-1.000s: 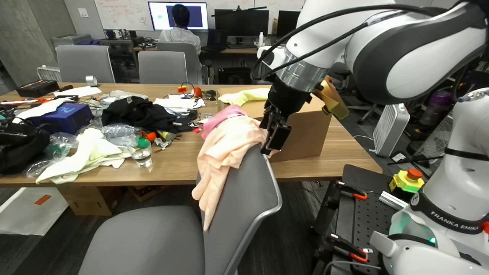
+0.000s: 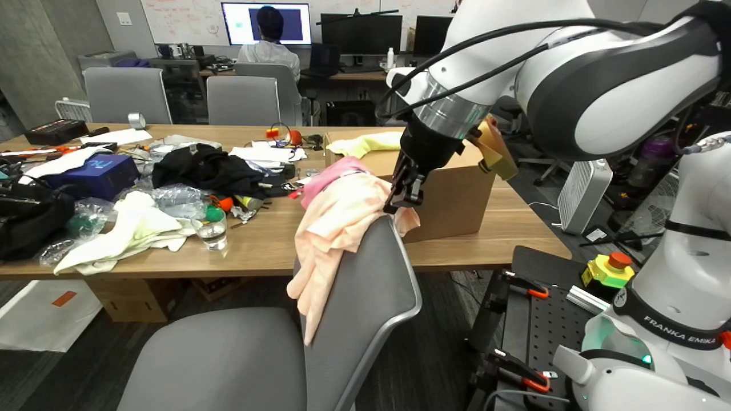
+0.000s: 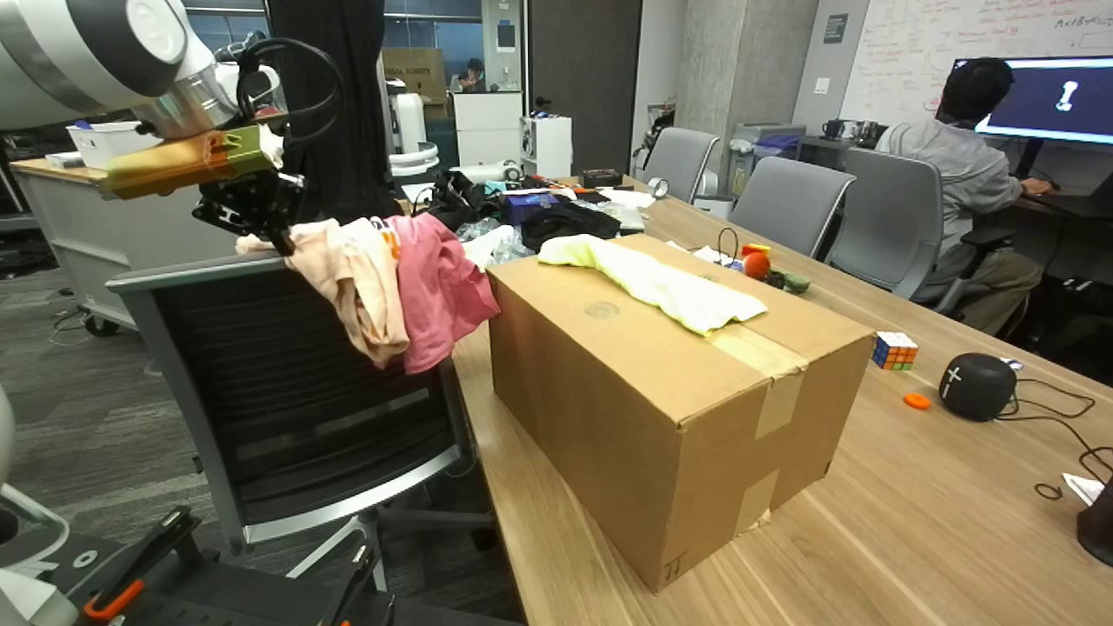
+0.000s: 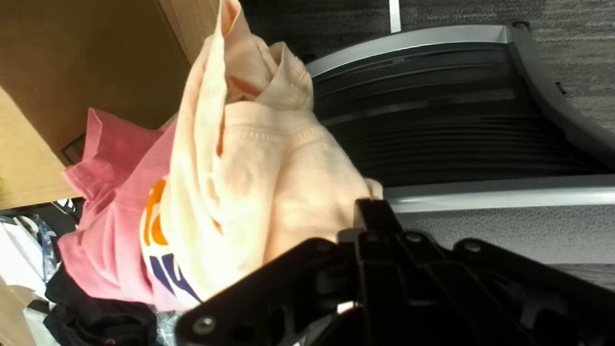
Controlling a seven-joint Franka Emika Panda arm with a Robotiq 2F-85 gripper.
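Note:
A peach garment (image 2: 339,219) lies draped over the top of the grey chair's backrest (image 2: 373,274), part of it hanging down the seat side. In the wrist view my gripper is shut on the edge of the peach cloth (image 4: 305,190), right at the chair's top rail. Beside it and partly underneath, a pink garment (image 4: 124,213) with an orange and navy print spreads toward the table. From the other side, the fingers (image 3: 279,238) press at the peach cloth (image 3: 349,287) on the rail. The exact fold between the fingertips is hidden.
A cardboard box (image 3: 584,417) with a pale yellow cloth (image 3: 657,282) on top stands close to the chair. The table's left side holds clutter, including a black cloth (image 2: 205,168), a white cloth (image 2: 130,233) and a glass (image 2: 213,236).
The fingers have closed together, pinching the peach cloth. The gripper has barely shifted, and the garments on the chair keep nearly the same place.

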